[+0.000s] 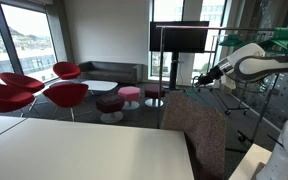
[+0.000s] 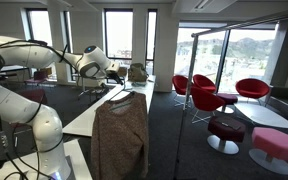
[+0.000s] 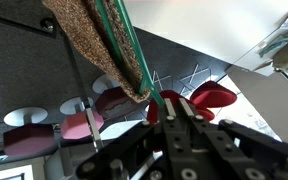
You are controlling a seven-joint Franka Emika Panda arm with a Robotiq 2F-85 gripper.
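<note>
A brown knitted sweater point(image 1: 202, 128) hangs from a green hanger point(image 3: 136, 48). My gripper is shut on the hanger, whose green bar runs between the dark fingers in the wrist view. In exterior view 2 the sweater point(image 2: 121, 130) hangs upright beyond the white table's edge, with the gripper point(image 2: 114, 80) above its collar. A metal clothes rack point(image 1: 161, 75) stands close by; its top bar extends over the arm in exterior view 1. The hanger's hook is too small to make out in the exterior views.
A long white table point(image 1: 84, 150) fills the foreground of exterior view 1, its top mostly bare. Red chairs point(image 1: 66, 94) and round stools point(image 2: 274, 145) stand behind. Green hangers point(image 1: 254, 37) show near the rack at upper right.
</note>
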